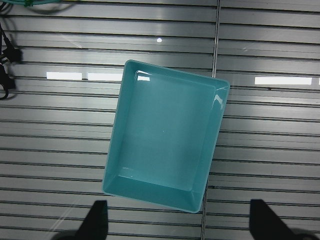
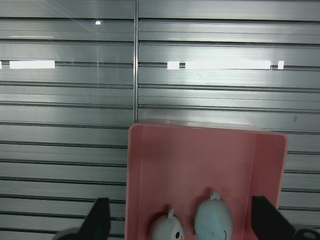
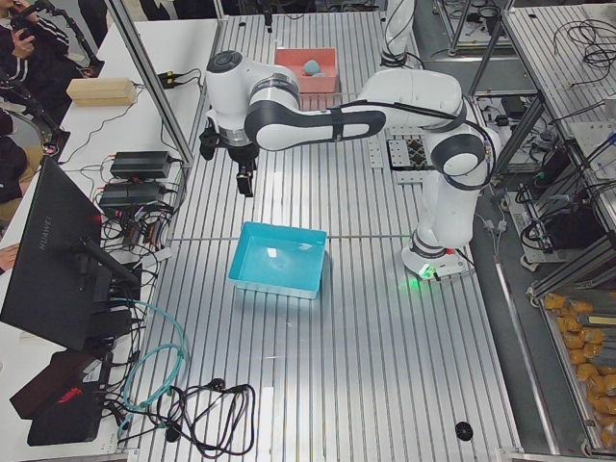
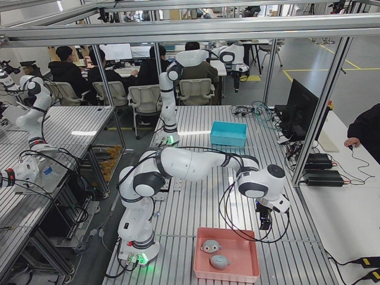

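A teal tray (image 3: 276, 252) (image 4: 228, 130) (image 1: 162, 135) lies empty on the slatted metal table. My left gripper (image 3: 245, 185) hangs above it, open with nothing between its fingers. A pink bin (image 3: 305, 85) (image 4: 225, 271) (image 2: 197, 150) at the other end holds two pale grey-blue plush toys (image 4: 219, 261) (image 2: 213, 218), one with a visible eye (image 2: 168, 228). My right gripper (image 4: 265, 217) is over that bin's side, open, with nothing between its fingers.
Coiled black cables (image 3: 212, 423) and a teal cable lie at the table's edge beside a monitor (image 3: 53, 250). Bare table surrounds both containers. Side tables, frame posts and seated people stand outside the work area.
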